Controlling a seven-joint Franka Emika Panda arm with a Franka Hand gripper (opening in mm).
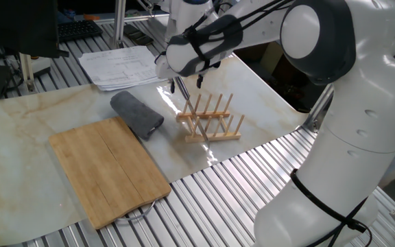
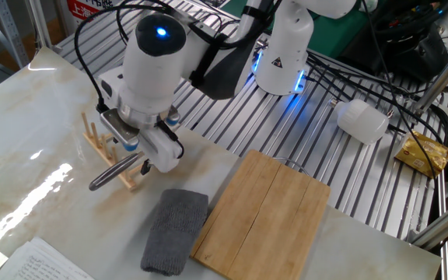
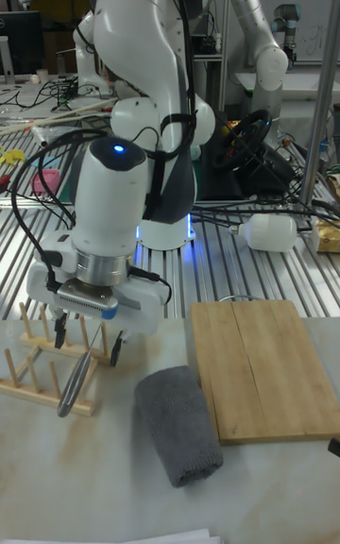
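A light wooden peg rack stands on the marbled sheet. A slim metal utensil, seemingly a knife, leans in it at a slant, its thick grey end up and clear of the pegs. My gripper is over the rack, pointing down, its fingers open. One dark fingertip shows on the right of the utensil and the other on its left in exterior view 3. From exterior view 1, the gripper is by the utensil's upper end; contact cannot be made out.
A rolled grey towel lies beside the rack, and a wooden board beyond it. Papers rest at the sheet's edge. Bare sheet spreads past the board. A white rounded object sits on the slatted table.
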